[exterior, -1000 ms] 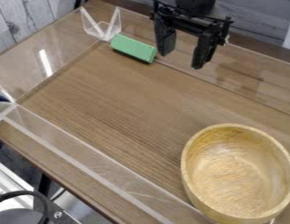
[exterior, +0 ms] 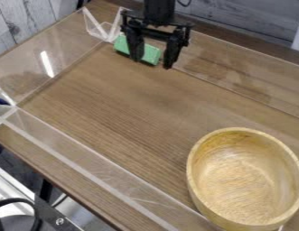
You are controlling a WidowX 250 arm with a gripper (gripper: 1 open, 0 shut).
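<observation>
My black gripper (exterior: 152, 51) hangs at the top centre, open, its fingers over a small green block (exterior: 137, 49) on the wooden table. Part of the block is hidden behind the gripper; whether the fingers touch it cannot be told.
A large yellow bowl (exterior: 242, 178) fills the lower right. A clear plastic piece (exterior: 101, 28) stands left of the block. Clear strips run along the table's left side, with a cable at the lower left. The table's middle (exterior: 127, 108) is bare.
My gripper has moved left from the right of the green block to over it. The bowl has stayed where it was.
</observation>
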